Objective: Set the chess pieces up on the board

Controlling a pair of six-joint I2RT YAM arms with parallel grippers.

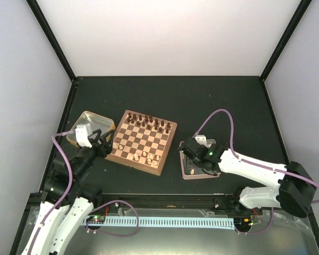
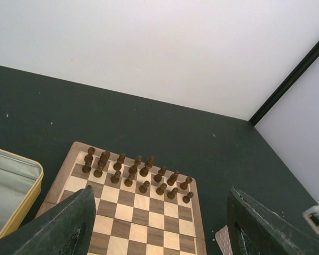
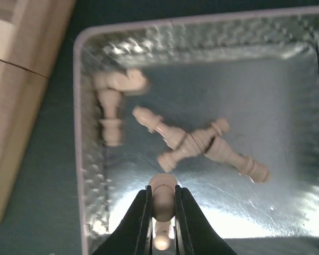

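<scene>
My right gripper is shut on a light chess piece (image 3: 163, 191), held above the tray of light pieces. Below it in the right wrist view lies another light piece (image 3: 162, 242), partly hidden. Several more light pieces lie in the tray, among them a crossed group (image 3: 196, 143) and a pair (image 3: 111, 114) by the left wall. Dark pieces (image 2: 144, 169) stand along the far side of the chessboard (image 1: 123, 156); a few light ones (image 1: 151, 156) stand near its front. My left gripper is open and empty, close to the board's left side.
The tray (image 1: 183, 169) with light pieces stands right of the board, apart from it. A second metal tray (image 1: 87, 118) is at the board's left, partly behind the left arm. Dark table (image 1: 170, 95) is clear behind the board.
</scene>
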